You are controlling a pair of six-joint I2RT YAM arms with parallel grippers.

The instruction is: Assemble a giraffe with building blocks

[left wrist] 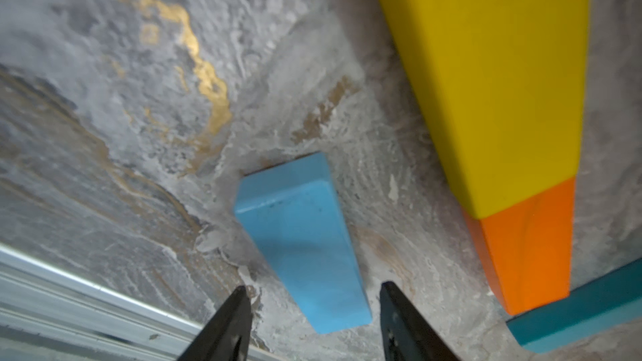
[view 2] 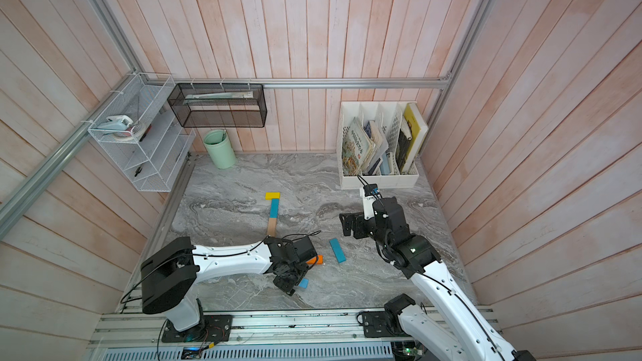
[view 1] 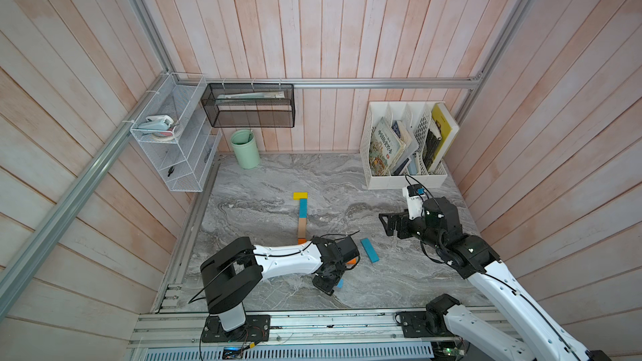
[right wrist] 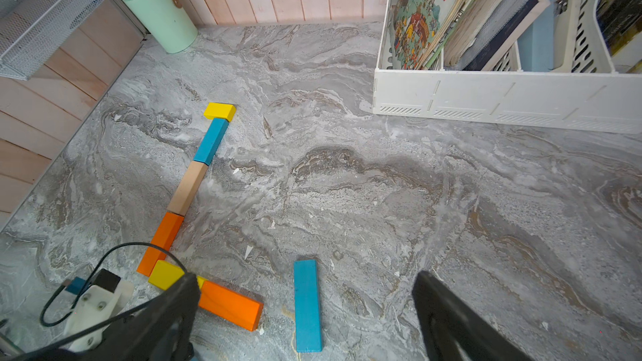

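Note:
A giraffe shape lies flat on the table: yellow head block (right wrist: 220, 111), teal block (right wrist: 211, 141), wooden block (right wrist: 188, 188) and orange block (right wrist: 160, 243) in a slanting line, then a yellow body block (right wrist: 167, 274) and an orange block (right wrist: 230, 304). My left gripper (view 1: 325, 287) is low over the front of the table, its fingers (left wrist: 230, 324) apart. A light blue block (left wrist: 304, 247) lies below, its near end between the fingertips in the left wrist view; contact is unclear. My right gripper (view 1: 393, 224) hangs open and empty, beyond a loose teal block (view 1: 369, 250).
At the back right stands a white file holder (view 1: 405, 181) with books. A green cup (view 1: 245, 149) is at the back left, below a black wire basket (view 1: 248, 115). The left arm hides part of the blocks from above. The table's back middle is bare.

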